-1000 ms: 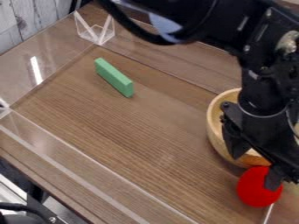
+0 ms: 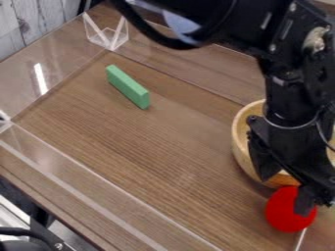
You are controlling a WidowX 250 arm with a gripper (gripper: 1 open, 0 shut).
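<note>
The black gripper reaches down at the right, its fingertips over a red round object near the lower right edge. Whether it is open, shut or holding that object cannot be made out. A wooden bowl sits behind the gripper, largely hidden by it. A green block lies alone at the upper left of the wooden table.
A clear plastic stand is at the back left. A blue-and-white item at the top is partly behind the arm. The middle and left of the table are otherwise clear. A thin pale stick extends below the red object.
The gripper and arm have shifted very slightly; otherwise the scene looks the same.
</note>
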